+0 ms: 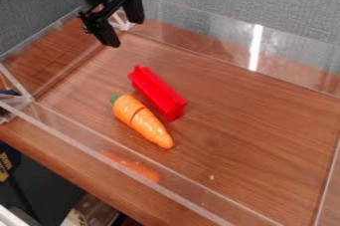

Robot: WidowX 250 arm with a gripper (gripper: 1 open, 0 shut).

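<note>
My black gripper hangs at the top left over the back-left corner of the wooden surface, apart from the objects. Whether its fingers are open or shut is hard to tell. A red elongated block lies diagonally near the middle. An orange toy carrot with a small green tip lies diagonally just in front and left of it.
Clear plastic walls border the wooden surface at the back, front and sides. The right half of the surface is bare. A dark gap with some hardware lies outside at the bottom left.
</note>
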